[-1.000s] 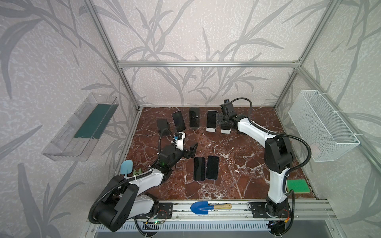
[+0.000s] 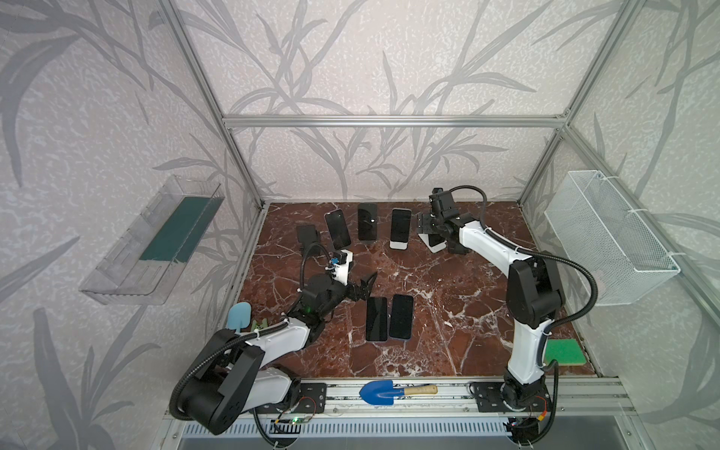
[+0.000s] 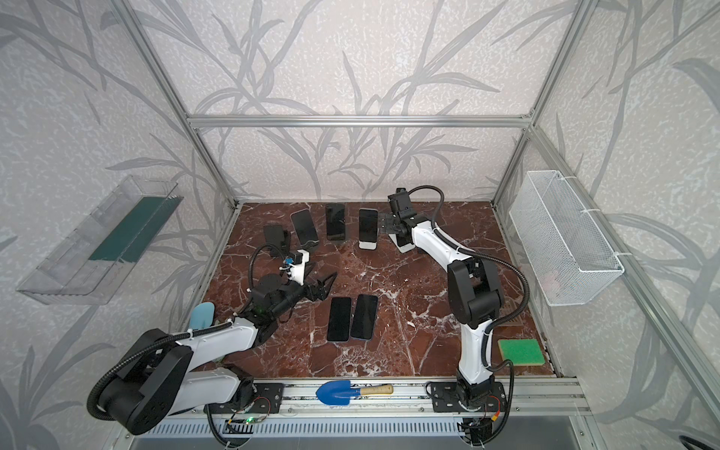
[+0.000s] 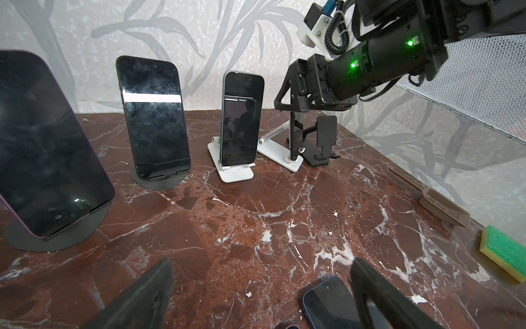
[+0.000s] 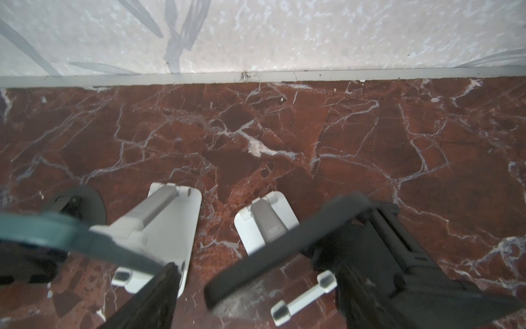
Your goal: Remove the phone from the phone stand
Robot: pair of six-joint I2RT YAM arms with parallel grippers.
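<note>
In the right wrist view, a black phone (image 5: 285, 255) is seen from its top edge, on a white stand (image 5: 249, 233). My right gripper is open, its fingertips on either side of that phone, with gaps visible beside it. From the left wrist view, the phone (image 4: 296, 134) appears nearly edge-on below my right gripper; the stand's white base (image 4: 282, 156) is angled. My left gripper (image 2: 367, 283) hovers open and empty, just behind two phones lying flat, a left one (image 2: 376, 318) and a right one (image 2: 402, 316).
Close left of the right gripper stands another phone (image 2: 400, 226) on a white stand. A black stand (image 4: 320, 148) is close on its right. More phones on stands, including one (image 2: 367, 221), line the back. Open tabletop (image 2: 457, 300) lies front right.
My right gripper has shifted slightly right. The white stand beneath it has turned from nearly straight to angled, with its phone. The left arm has barely moved.
</note>
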